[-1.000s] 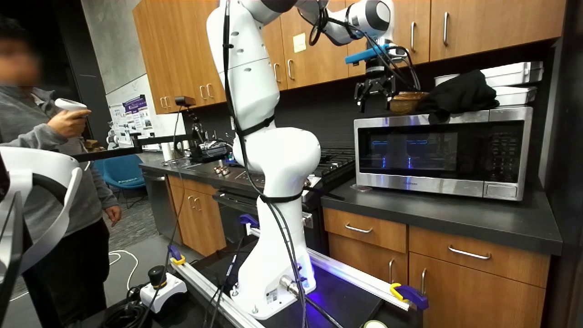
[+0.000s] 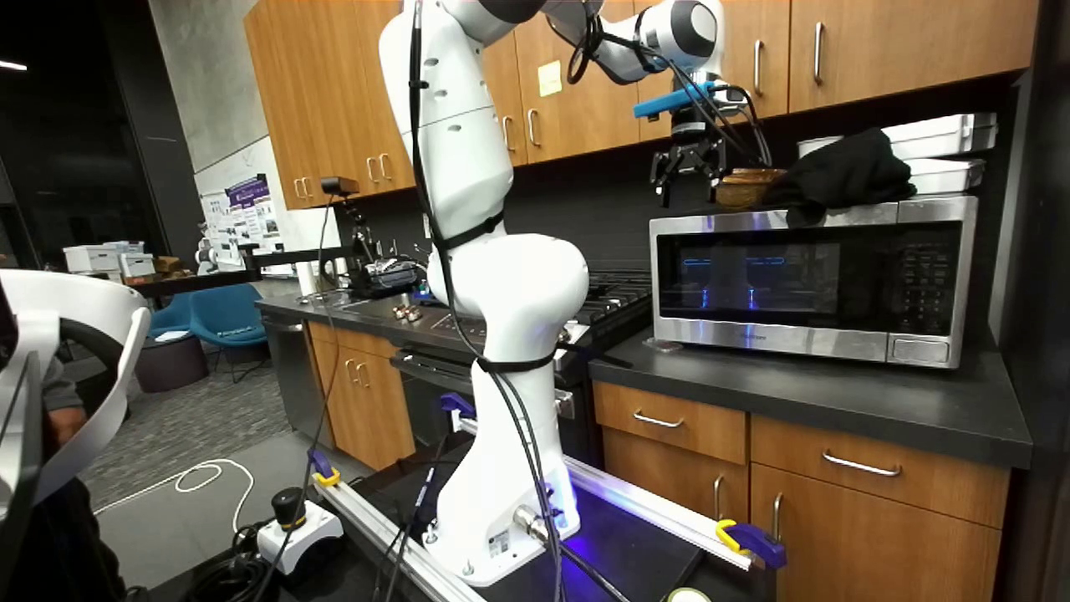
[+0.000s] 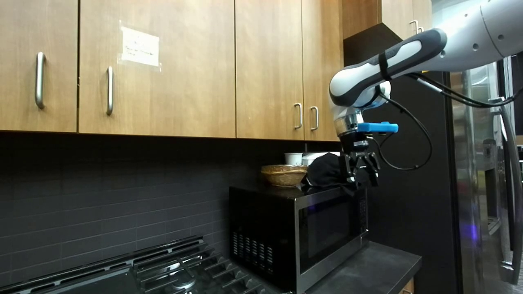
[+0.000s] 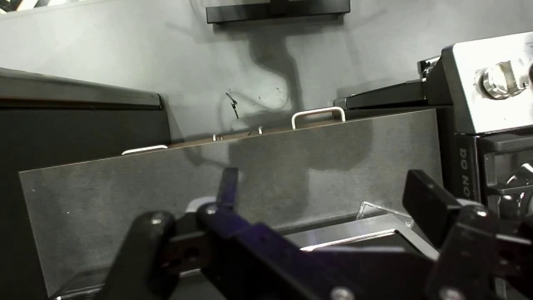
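Observation:
High in front of the microwave [image 2: 802, 281], my gripper [image 2: 689, 191] points downward with its fingers open and nothing between them. In the wrist view the two fingers [image 4: 424, 205] stand wide apart over the grey counter [image 4: 150, 200] and the microwave's front edge. On top of the microwave lies a dark crumpled cloth [image 2: 853, 172]. A woven basket [image 3: 284, 175] sits beside the cloth, toward the back. From exterior view 2, my gripper [image 3: 361, 179] overlaps the cloth; how far apart they are is hard to judge.
White containers [image 2: 938, 150] stand behind the cloth. Wooden cabinets [image 3: 274, 63] hang above the microwave, close to the arm. To its left is the gas stove [image 3: 181, 274]. The counter [image 2: 802, 386] in front of the microwave is bare.
The arm, gripper, cloth and basket look unmoved. A person standing at the left a second ago is now mostly out of view, with a hand low behind the white chair.

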